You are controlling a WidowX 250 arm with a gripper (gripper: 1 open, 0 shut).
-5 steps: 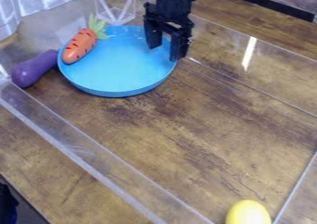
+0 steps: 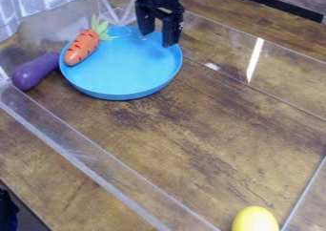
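A black gripper [image 2: 158, 25] hangs over the back rim of a round blue plate [image 2: 128, 73], its fingers spread apart with nothing seen between them. An orange toy carrot [image 2: 82, 47] with a pale green top lies on the plate's left side. Left of the plate lies a purple eggplant [image 2: 36, 71]. A yellow oval object [image 2: 254, 220], perhaps a lemon, rests at the bottom right of the view.
The plate sits on a brown wooden surface [image 2: 192, 130] edged by clear plastic strips or walls. The middle and right of this surface are otherwise clear.
My gripper has moved up and a little to the left over the back of the plate. The objects lie where they were.
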